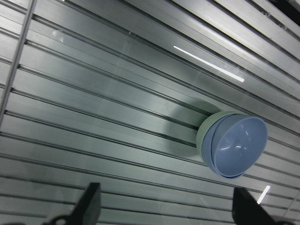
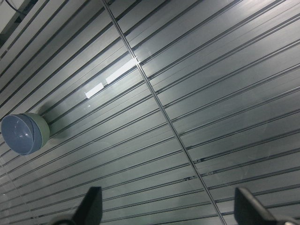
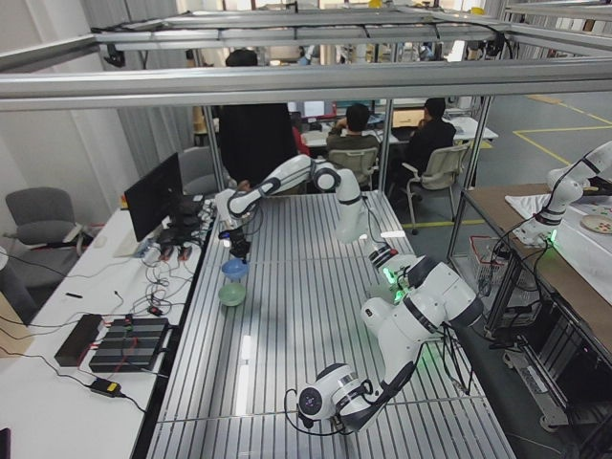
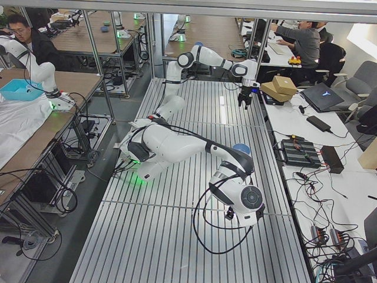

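Blue bowls (image 1: 239,145) sit nested inside a green bowl (image 1: 205,129) in the left wrist view; the right wrist view shows the stack (image 2: 18,133) at left. My left gripper and right gripper have fingers wide apart with nothing between them visible. In the camera left view, a blue bowl (image 3: 234,269) appears just behind and above the green bowl (image 3: 231,295), below the far arm's dark gripper. The near arm hides much of the bowls in the camera right view.
The slatted metal table (image 3: 306,287) is mostly clear around the bowls. A side desk (image 3: 57,411) with a monitor, power units and cables runs along the left in the camera left view. Metal posts and rails frame the workspace.
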